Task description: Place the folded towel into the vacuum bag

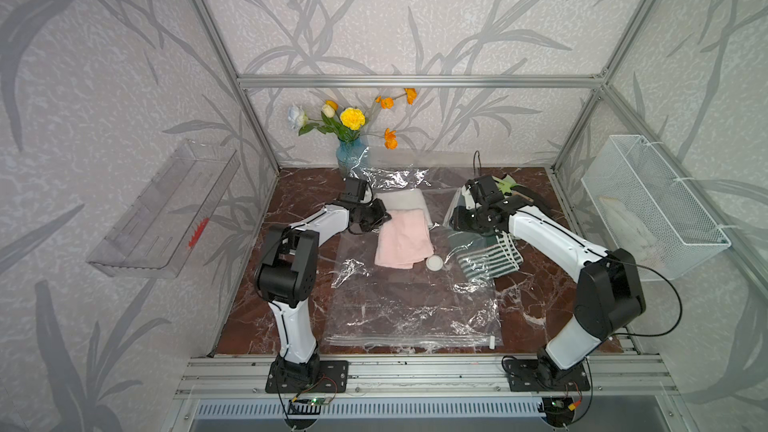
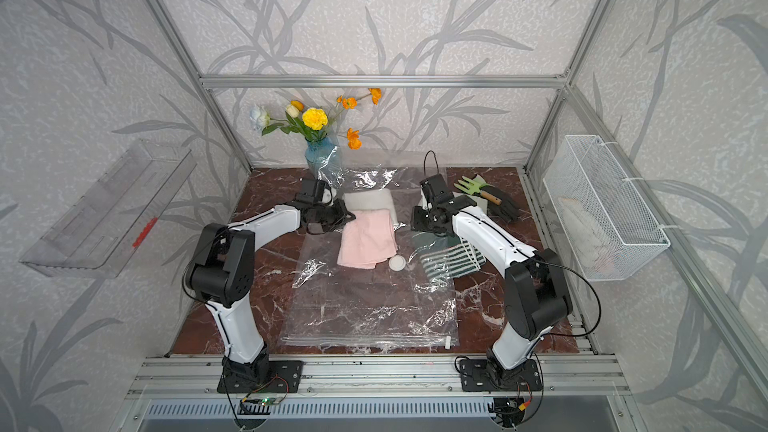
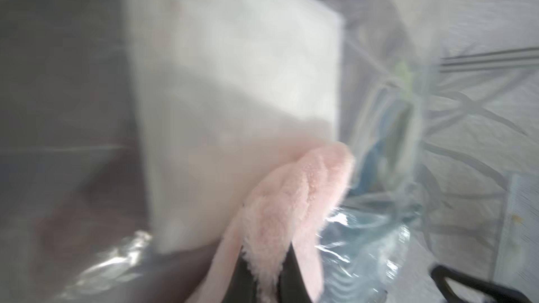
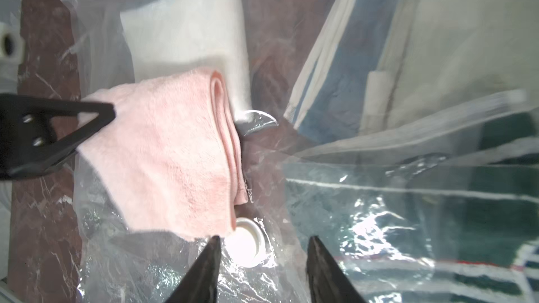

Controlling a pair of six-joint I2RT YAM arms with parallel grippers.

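A clear vacuum bag (image 1: 416, 312) with a white round valve (image 1: 434, 262) covers the middle of the table, a folded white cloth (image 4: 179, 33) at its upper part. The folded pink towel (image 1: 404, 240) lies over the bag area, partly on that cloth. My left gripper (image 1: 382, 214) is shut on the towel's upper left corner, which bunches between its fingers in the left wrist view. My right gripper hangs open above the bag, right of the towel, with nothing between its fingers.
A vase (image 2: 324, 158) of flowers stands behind. Striped cloth (image 1: 488, 260) and green-headed tools (image 2: 472, 185) lie at the right. A clear tray (image 1: 160, 224) and white wire basket (image 1: 652, 216) flank the table; the bag's front half is clear.
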